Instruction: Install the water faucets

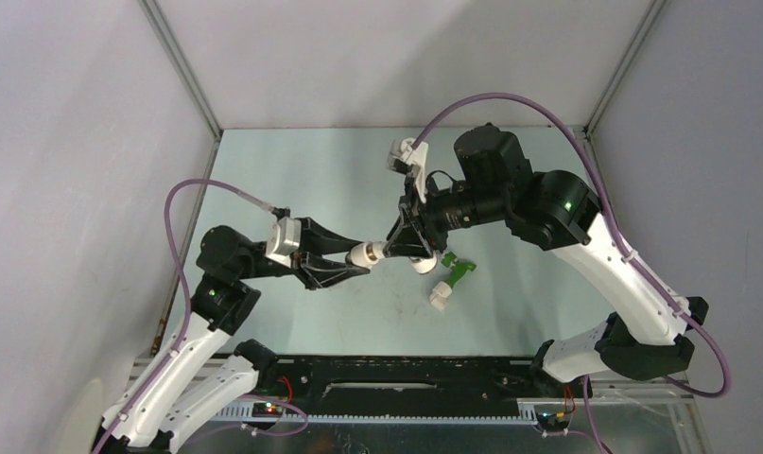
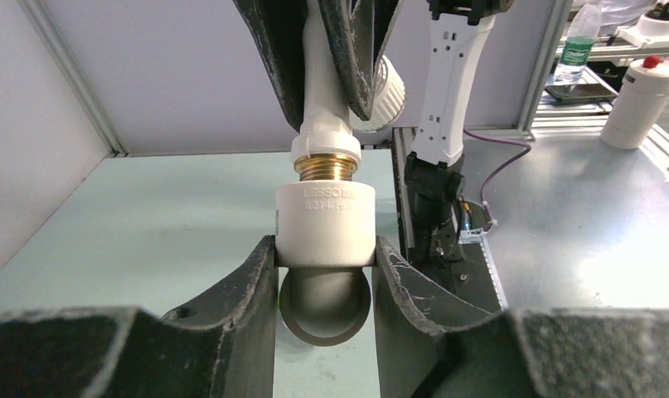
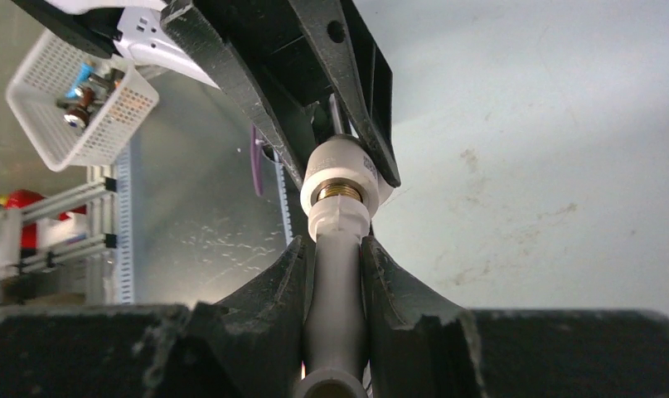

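A white pipe fitting (image 2: 326, 224) has my left gripper shut on it, its fingertips pressing both sides. Out of the fitting's mouth shows a brass thread (image 2: 326, 168) belonging to a white faucet (image 2: 321, 124); the two are joined end to end, with some thread exposed. Around the faucet's body stand the fingers of my right gripper, one on each side; whether they grip it or leave a slight gap cannot be told. A ribbed white part (image 2: 389, 99) projects behind those fingers. From above, the left gripper (image 1: 356, 263) faces the right gripper (image 1: 412, 244).
On the pale table (image 1: 311, 199) lies a green faucet (image 1: 460, 270) with a white fitting (image 1: 441, 295) at its end, just right of the grippers. The table's back and left areas are clear. A white basket (image 3: 107, 124) stands off the table.
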